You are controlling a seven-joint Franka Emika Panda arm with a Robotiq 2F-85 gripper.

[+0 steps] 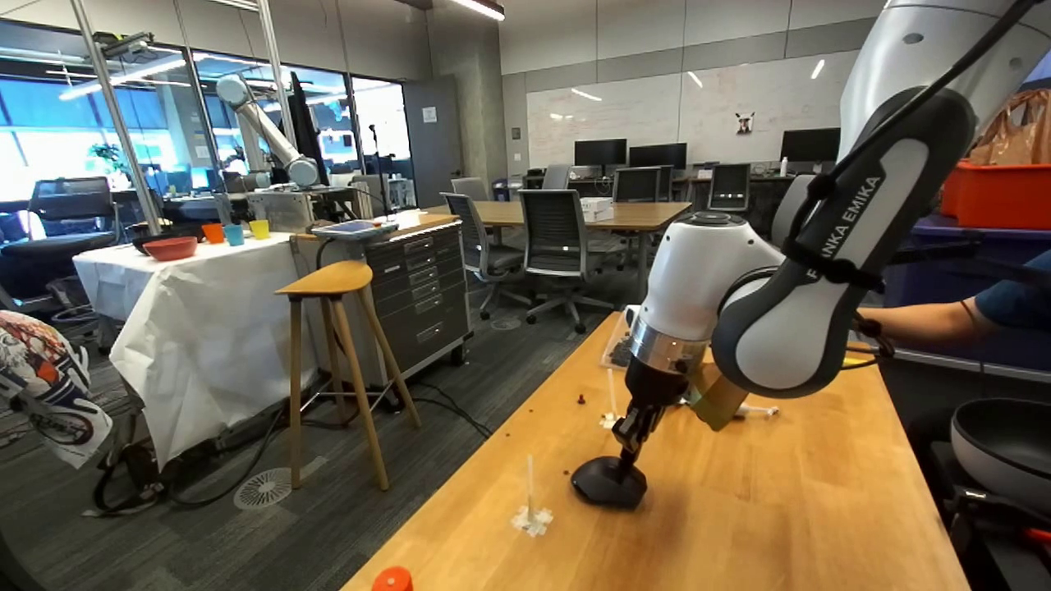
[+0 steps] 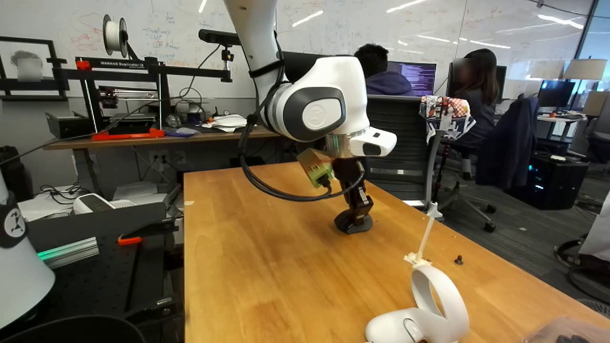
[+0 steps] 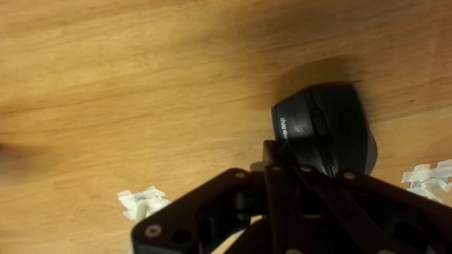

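A black computer mouse [image 1: 596, 484] rests on the wooden table between the two taped-down sticks. My gripper [image 1: 625, 460] points down at it, fingertips at the mouse's edge and apparently touching it. In the wrist view the mouse [image 3: 343, 114] lies just beyond and to the right of the gripper, its near part hidden behind the fingers. Those fingers are shut together, and nothing shows between them. From the other side, the mouse [image 2: 346, 224] is seen beneath the gripper [image 2: 359, 216], flat on the tabletop.
Thin upright sticks stand in white tape [image 1: 532, 520] near the table edge. A white ring-shaped controller [image 2: 400, 326] lies farther along, by a clear box of dark parts [image 2: 566, 334]. An orange-red cap [image 1: 393, 579] is at the front. Much of the table is bare.
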